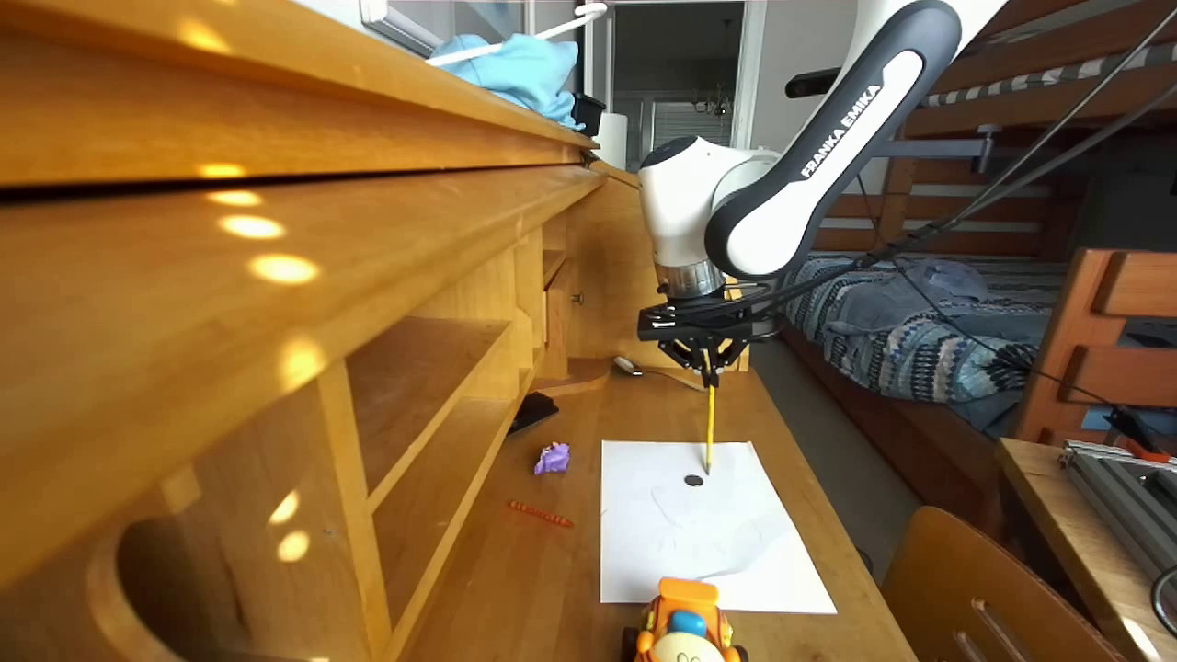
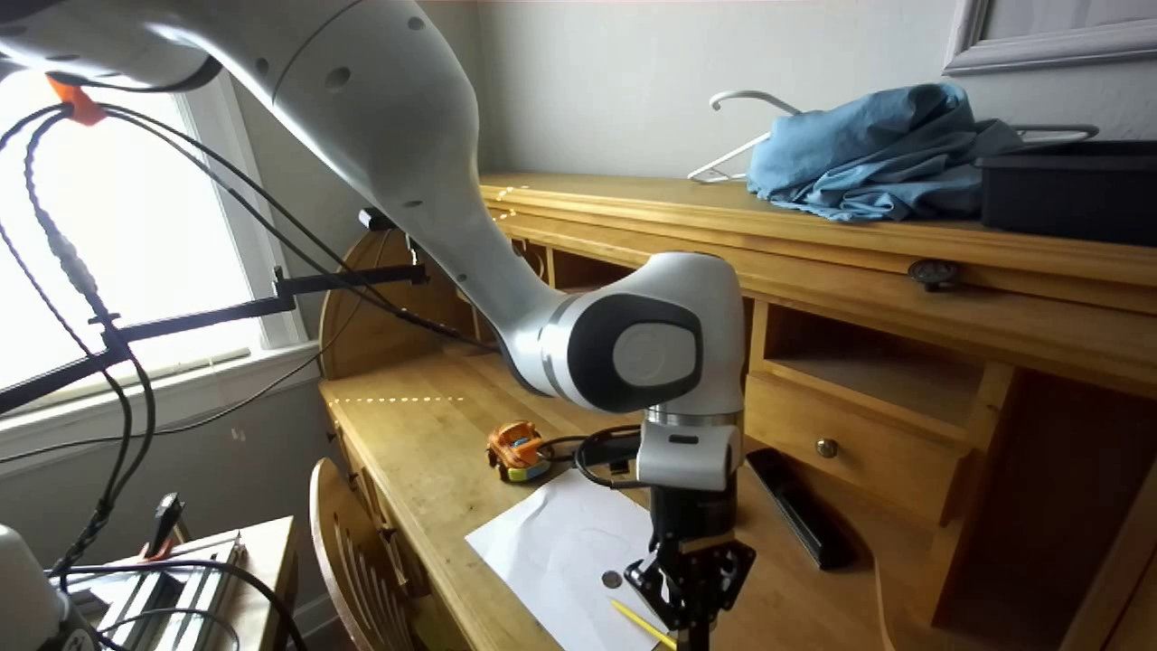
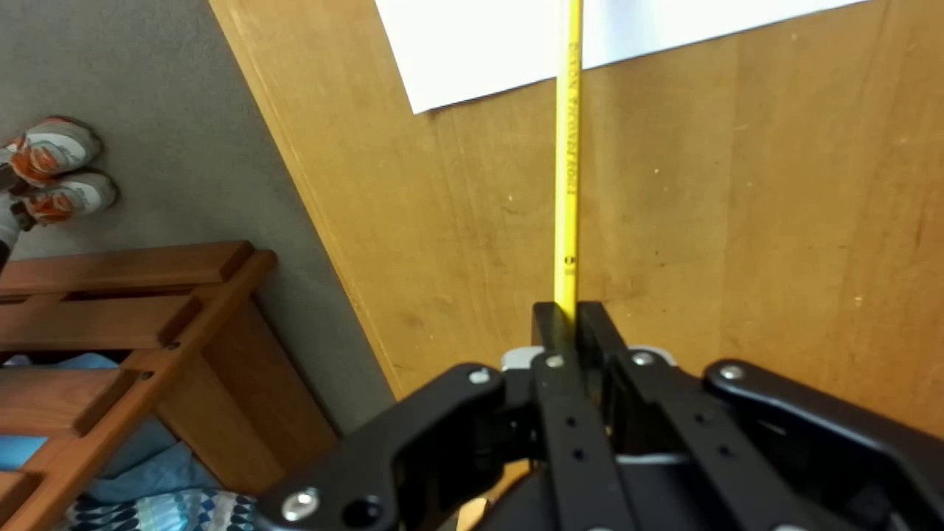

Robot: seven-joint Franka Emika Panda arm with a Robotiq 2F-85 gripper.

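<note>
A yellow pencil (image 3: 568, 177) is held between the fingers of my gripper, which is shut on it. In exterior view 1 the pencil (image 1: 711, 425) points down from the gripper (image 1: 709, 379), and its lower end meets the white paper (image 1: 706, 541) near the far edge, or hovers just above it; which one, I cannot tell. Close beside that end lies a small dark disc (image 1: 694, 480) on the sheet. Faint lines show on the paper. In exterior view 2 the pencil (image 2: 642, 624) slants toward the disc (image 2: 612, 580), with the fingertips at the bottom edge.
An orange toy car (image 1: 686, 623) stands at the paper's near edge. A purple crumpled piece (image 1: 553, 458) and a red stick (image 1: 540, 514) lie left of the sheet, before the shelves. A dark oblong object (image 2: 800, 508) lies by the drawer. A chair (image 1: 988, 590) stands right of the desk.
</note>
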